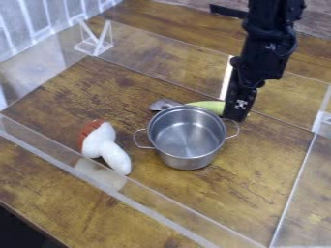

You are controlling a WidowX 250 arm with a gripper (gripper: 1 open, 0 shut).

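My black gripper (241, 97) hangs over the right part of the yellow-green item (204, 105), just behind and right of a steel pot (187, 140) with two wire handles. Its fingertips are low beside that item; whether they hold it is unclear. A small grey utensil (163, 106) lies left of the item, behind the pot.
A white plush object (108, 154) with a red-orange part lies front left of the pot. Transparent rails run along the wooden table (77, 97). The left middle and front right are clear.
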